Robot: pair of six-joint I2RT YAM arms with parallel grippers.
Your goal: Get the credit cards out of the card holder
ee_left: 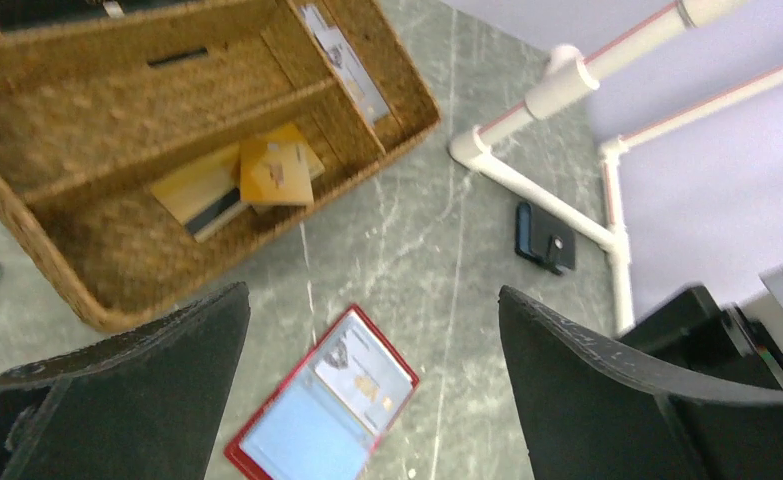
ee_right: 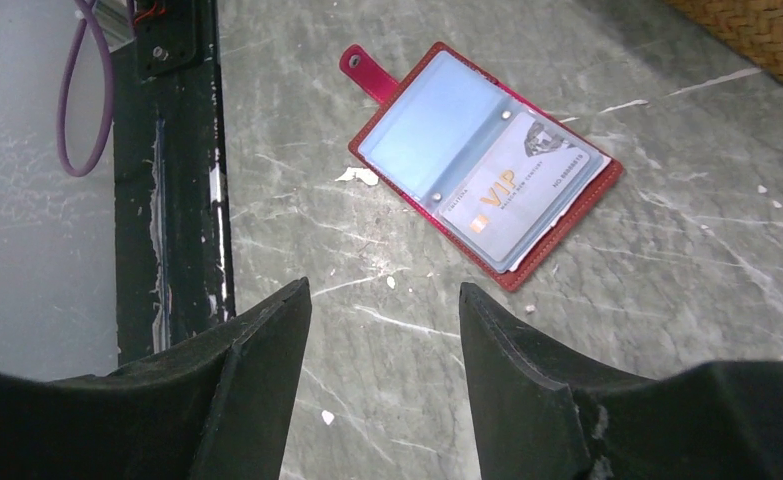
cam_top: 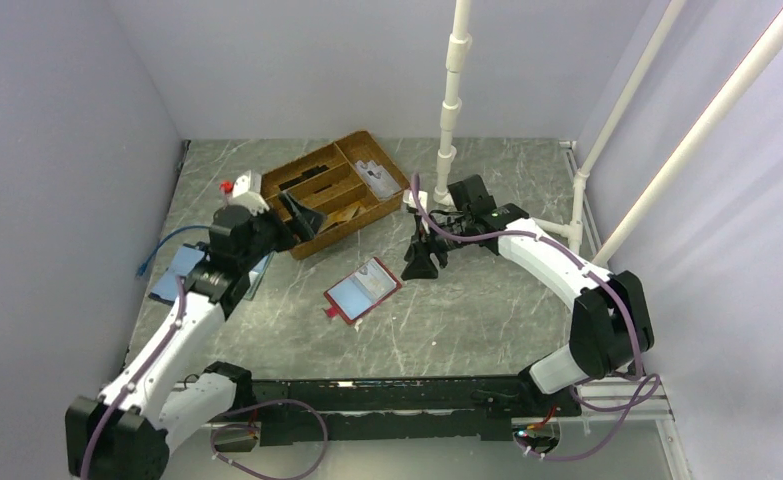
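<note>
A red card holder [cam_top: 362, 290] lies open on the marble table, a pink strap at one side; in the right wrist view its clear sleeve holds a white VIP card [ee_right: 512, 185]. My left gripper [cam_top: 297, 215], open and empty, hangs over the front left of the wicker box, with the holder ahead of it in its wrist view. My right gripper [cam_top: 422, 260] stands open just to the right of and behind the holder, nothing between its fingers.
The compartmented wicker box [cam_top: 379, 208] holds cards and flat items. A blue holder [cam_top: 177, 279] with a blue strap lies at left. White pipes [cam_top: 449, 110] stand at back and right. The front right of the table is clear.
</note>
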